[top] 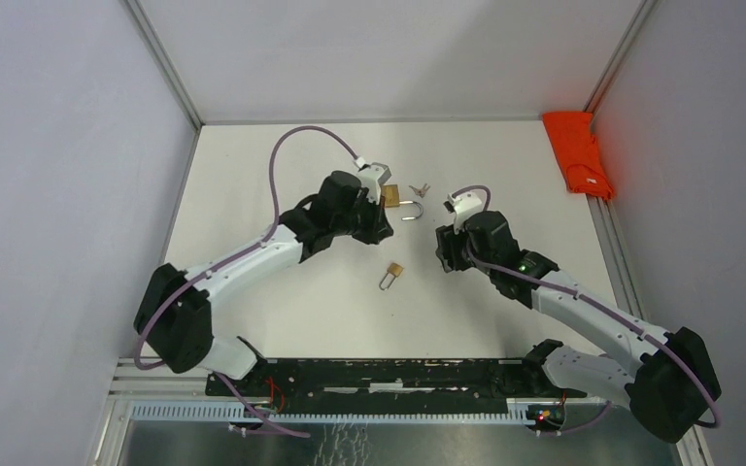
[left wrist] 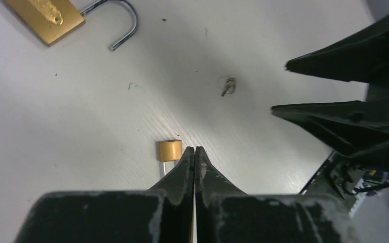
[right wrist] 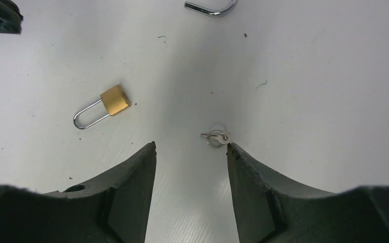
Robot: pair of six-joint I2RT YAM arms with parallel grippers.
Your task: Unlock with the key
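A small brass padlock (top: 394,270) (right wrist: 115,100) lies on the white table, shackle toward the front left. A key on a ring lies just beyond my open right gripper's fingertips; in the left wrist view the key (left wrist: 229,86) is near that gripper's fingers. My left gripper is shut, nothing showing between its fingers, raised above the table with the small padlock below it. A larger padlock (top: 391,196) with open shackle lies farther back.
Loose keys (top: 421,189) lie beside the large padlock. A red cloth (top: 576,150) is at the back right corner. The table's left side and front middle are clear.
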